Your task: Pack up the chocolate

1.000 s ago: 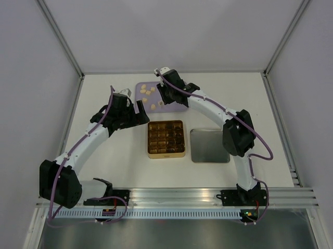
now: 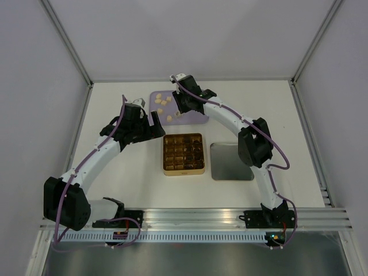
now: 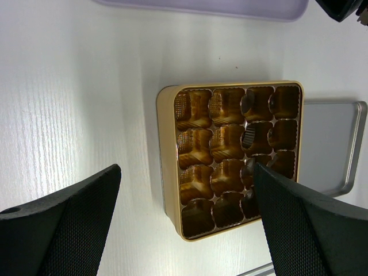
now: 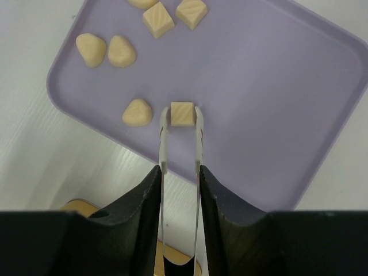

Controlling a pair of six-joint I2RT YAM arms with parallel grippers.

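Observation:
In the right wrist view my right gripper is shut on a square cream chocolate [image 4: 183, 109] at the lilac tray [image 4: 276, 86]. Several other chocolates, rounded [image 4: 137, 113] and square [image 4: 158, 22], lie on that tray. My left gripper stands open above the left side of the table, near the gold chocolate box [image 3: 169, 144]. The box's visible compartments are empty.
A grey metal tray [image 2: 232, 167] lies right of the box. The table is clear at the left and at the far right. Metal rails [image 2: 184, 213] run along the front edge.
The right arm's elbow has shifted left and toward the back over the last second, while its gripper stays at the lilac tray. The left arm has not moved.

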